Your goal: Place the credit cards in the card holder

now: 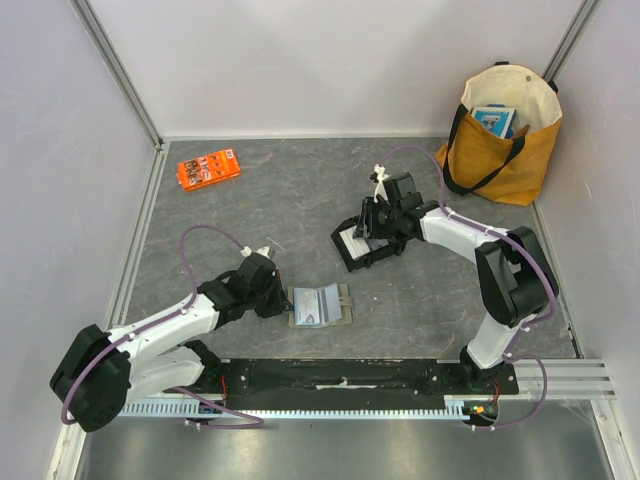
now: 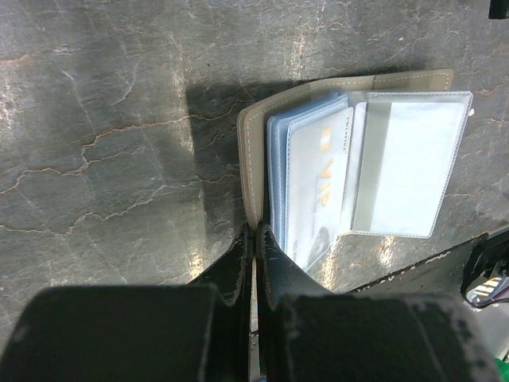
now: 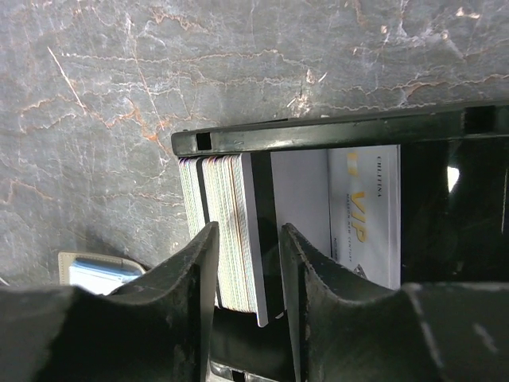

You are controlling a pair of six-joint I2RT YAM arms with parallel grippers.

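Observation:
The open card holder [image 1: 318,305] lies flat near the front, clear sleeves [image 2: 406,163] showing. My left gripper is shut at its left edge, fingertips on the beige cover's rim; whether the rim is between them cannot be told. A black tray [image 3: 334,137] holds a stack of card edges [image 3: 227,199] at its left and a card reading VIP [image 3: 362,207] lying flat. My right gripper hangs over the tray, fingers part open around the right side of the stack.
An orange packet [image 1: 208,168] lies at the back left. A yellow tote bag [image 1: 500,140] stands at the back right. The middle rear of the table is clear.

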